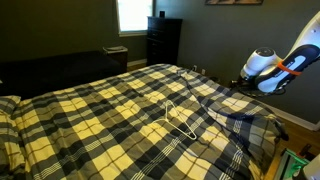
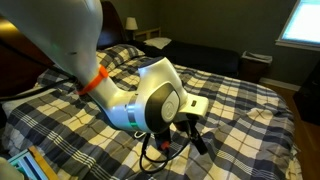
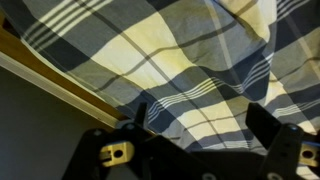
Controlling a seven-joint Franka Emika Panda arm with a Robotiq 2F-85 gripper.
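Observation:
A checked blanket in dark blue, cream and tan covers the bed. On it lies a white clothes hanger, flat near the middle in exterior view 1. Above the right-hand edge of the bed, about midway along it, my gripper hangs well apart from the hanger. Seen from above in the wrist view, my gripper is open, its dark fingers wide apart. Only the blanket shows below them, along with the bed's edge; the hanger is outside that view.
A wooden bed rail runs beside the blanket. At the back stand a dark dresser and a dark low piece of furniture. A lamp is near the top, just left of the middle, in exterior view 2. Most of the bed is clear.

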